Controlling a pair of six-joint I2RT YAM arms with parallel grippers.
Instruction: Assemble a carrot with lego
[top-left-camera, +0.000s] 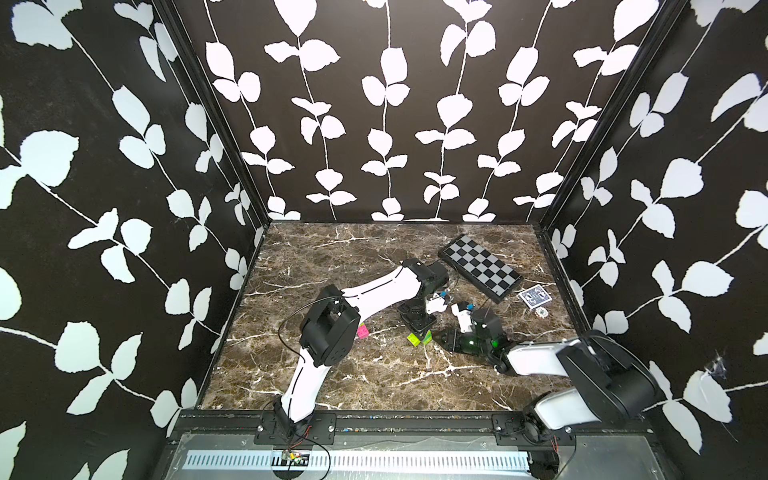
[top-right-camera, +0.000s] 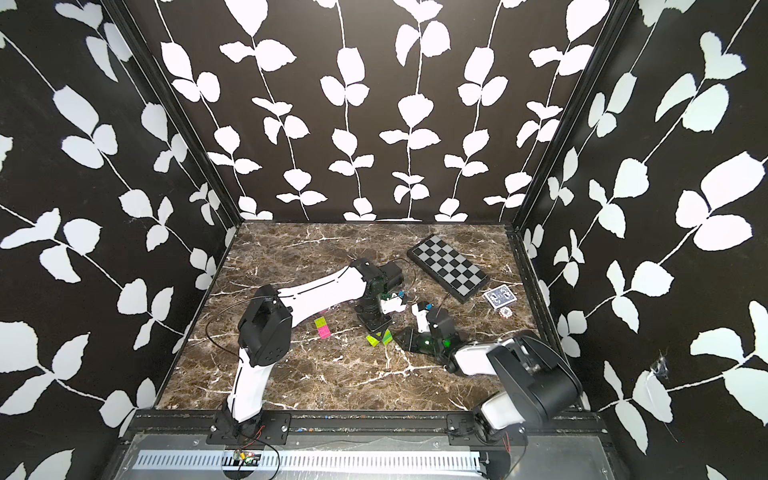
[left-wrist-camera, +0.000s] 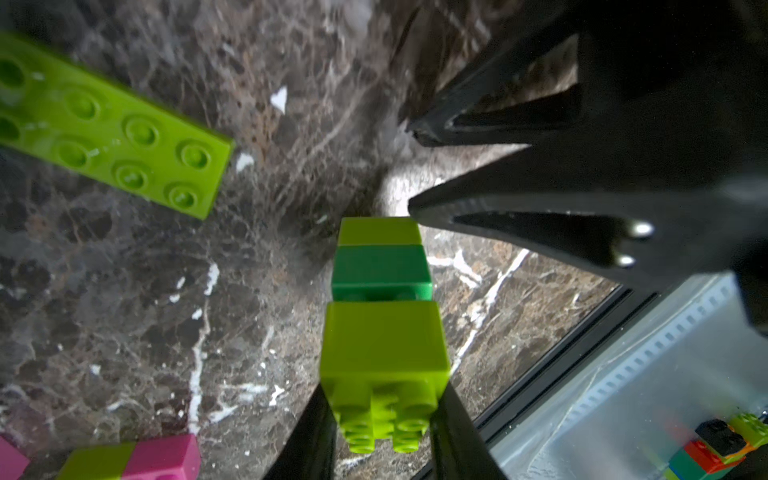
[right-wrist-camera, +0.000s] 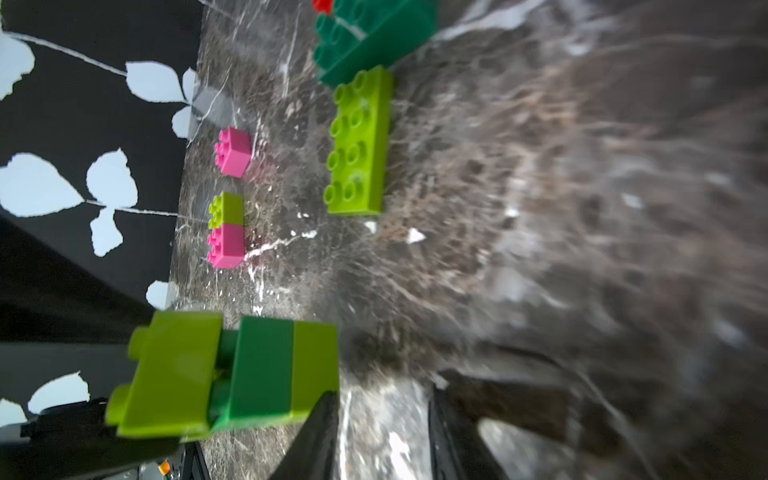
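Observation:
In the left wrist view my left gripper is shut on a stack of lime and green bricks (left-wrist-camera: 380, 272). My right gripper is part open in the right wrist view, its fingertips close beside the held stack's lime end, with nothing visible between them. A long lime brick (right-wrist-camera: 357, 144) lies on the table near a dark green brick (right-wrist-camera: 376, 40), with a red piece partly visible behind. A pink brick (right-wrist-camera: 233, 152) and a lime-and-pink pair (right-wrist-camera: 226, 244) lie farther off.
A checkered board (top-right-camera: 448, 266) lies at the back right, with a card (top-right-camera: 497, 296) and small white piece (top-right-camera: 505, 312) beside it. The back left and front of the marble table (top-right-camera: 264, 248) are mostly clear.

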